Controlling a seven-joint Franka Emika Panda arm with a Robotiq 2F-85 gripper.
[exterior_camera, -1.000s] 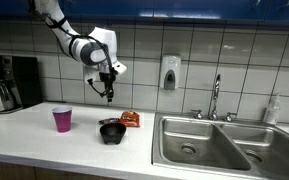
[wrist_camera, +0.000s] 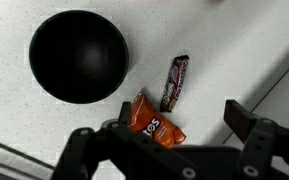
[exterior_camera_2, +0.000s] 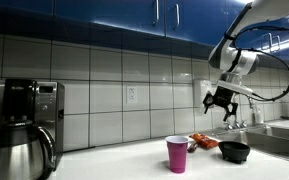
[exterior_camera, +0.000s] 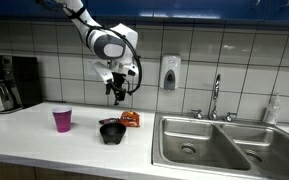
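High over the white counter, my gripper [exterior_camera: 116, 97] hangs open and empty, pointing down. Its two dark fingers stand wide apart at the bottom of the wrist view, one at each side. Between and ahead of them lies an orange-red packet [wrist_camera: 156, 122], partly covered by the gripper's body. Beside that packet a thin dark wrapped bar [wrist_camera: 174, 83] rests flat on the counter. A black bowl [wrist_camera: 79, 57] stands upright and empty at the upper left of the wrist view. Toward the left of the counter is a magenta cup [exterior_camera: 62, 119], upright.
A steel double sink [exterior_camera: 199, 145] with a faucet [exterior_camera: 215, 100] takes up the right side. A coffee maker [exterior_camera_2: 22, 135] stands at the counter's far left. The tiled wall [exterior_camera: 59, 65] closes off the back. Bare counter lies around the cup.
The arm has swung rightward in exterior view 1, its gripper drifting slightly right, still high above the counter. The bowl, cup and packets have stayed in place.
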